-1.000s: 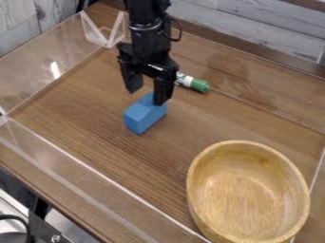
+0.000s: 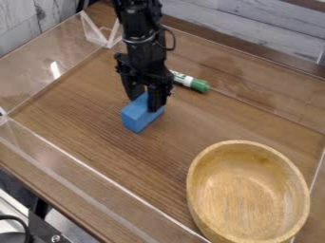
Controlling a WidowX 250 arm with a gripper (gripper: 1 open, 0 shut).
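My black gripper [image 2: 143, 95] is down on a blue block [image 2: 140, 117] near the middle of the wooden table, its fingers shut on the block's upper part, which they partly hide. The arm reaches down from the top of the view.
A green-and-white tube [image 2: 191, 82] lies behind the gripper to the right. A large yellow oval bowl [image 2: 248, 228] fills the lower right. The table [image 2: 89, 152] is clear left and in front of the block. Cables and clutter lie past the left edge.
The gripper has moved down onto the blue block and closed in on it, now covering more of its top.
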